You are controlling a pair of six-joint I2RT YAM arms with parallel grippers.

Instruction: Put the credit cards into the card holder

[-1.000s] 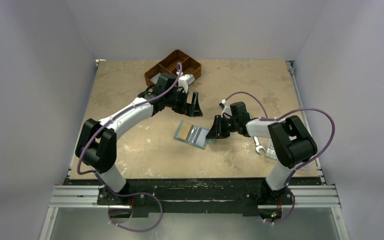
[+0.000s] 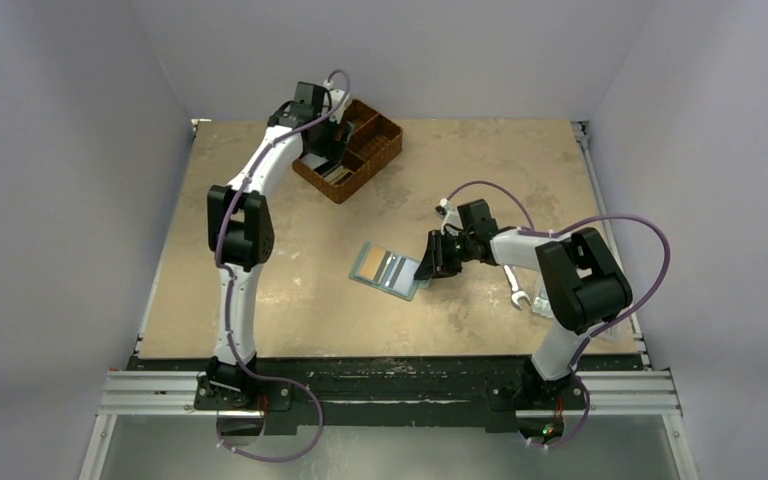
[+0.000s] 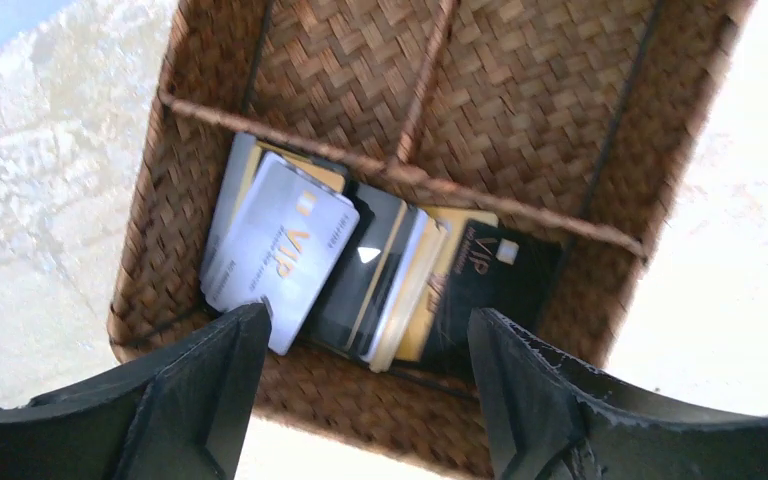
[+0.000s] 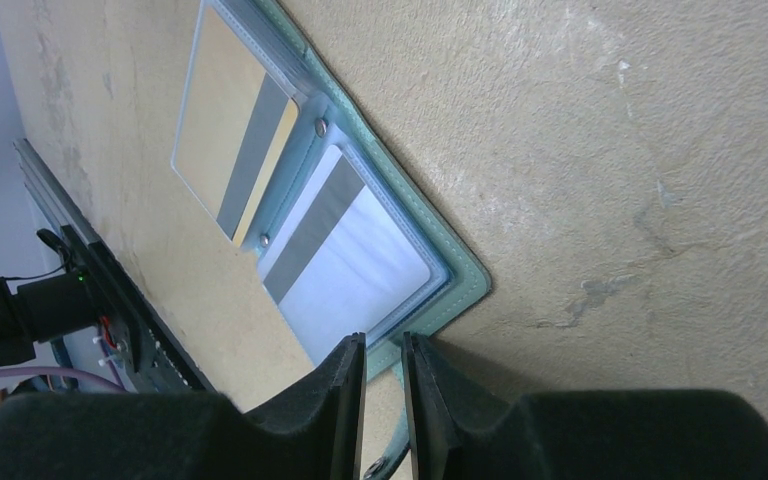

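Observation:
In the left wrist view, my left gripper is open over the near compartment of a woven brown basket point(image 3: 520, 212). Nothing is between its fingers. Several cards lie there, overlapping: a white VIP card point(image 3: 285, 245), a black VIP card point(image 3: 495, 285) and others partly covered. The teal card holder point(image 2: 353, 268) lies flat on the table with cards in its clear pockets, among them a tan card point(image 4: 225, 95) and a white card point(image 4: 360, 265). At the holder's right end, my right gripper has its fingertips slightly apart; a teal strip point(image 4: 397, 440) shows through the narrow gap.
Beyond the cards, the basket's other compartments point(image 2: 378, 138) look empty. A wrench point(image 2: 516, 290) lies right of the holder, under the right arm, with a clear item point(image 2: 543, 303) beside it. The table left of the holder is bare.
My left arm has swung back and left, from above the holder's far side to over the basket. The right arm and the holder have hardly moved.

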